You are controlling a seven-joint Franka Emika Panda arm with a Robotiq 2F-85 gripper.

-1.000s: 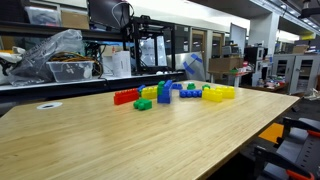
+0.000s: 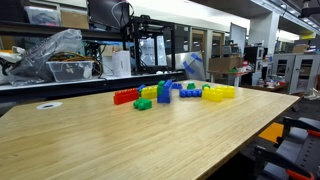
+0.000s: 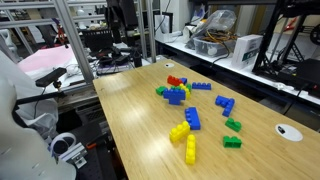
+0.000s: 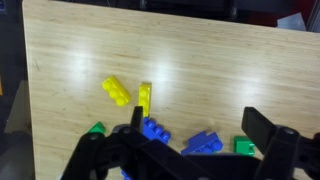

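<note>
Toy bricks lie scattered over a light wooden table (image 3: 140, 110). In exterior view 2, two yellow bricks (image 3: 180, 131) rest near the blue brick (image 3: 193, 119); green bricks (image 3: 232, 142) and another blue piece (image 3: 225, 104) lie to the right. Farther back is a cluster with a red brick (image 3: 175, 81) and a blue brick (image 3: 176, 97). My gripper is open and high above the table, its dark fingers well apart. Below it, the wrist view shows two yellow bricks (image 4: 117, 91), blue bricks (image 4: 203, 143) and green bricks (image 4: 243, 145), partly covered by the fingers.
A white disc (image 3: 288, 132) lies flat on the tabletop. Clear bins (image 2: 72, 70) stand beyond the table's far edge. In exterior view 1, the near part of the tabletop is bare; a black chair (image 2: 290, 150) is at the right.
</note>
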